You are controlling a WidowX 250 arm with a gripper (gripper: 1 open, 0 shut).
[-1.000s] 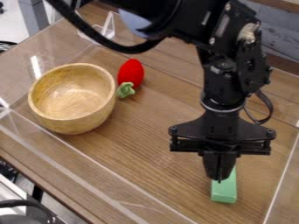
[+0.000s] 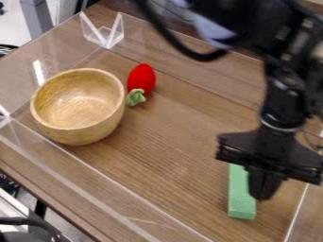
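Observation:
My gripper [image 2: 263, 158], a black arm head blurred in its upper part, hangs at the right over a green block [image 2: 241, 200] lying on the wooden table [image 2: 145, 194]. Its tip is at or above the block's far end, which it partly hides; whether they touch, and the state of the fingers, I cannot tell.
A wooden bowl [image 2: 77, 102] sits at the left. A red object with a green top [image 2: 142, 83] lies to its upper right. A clear plastic item [image 2: 102, 28] is at the top left. The middle and lower left of the table are clear.
The arm's upper part has shifted and now shows blurred. The lower head has moved slightly right and down in the view, and the green block appears in the same place.

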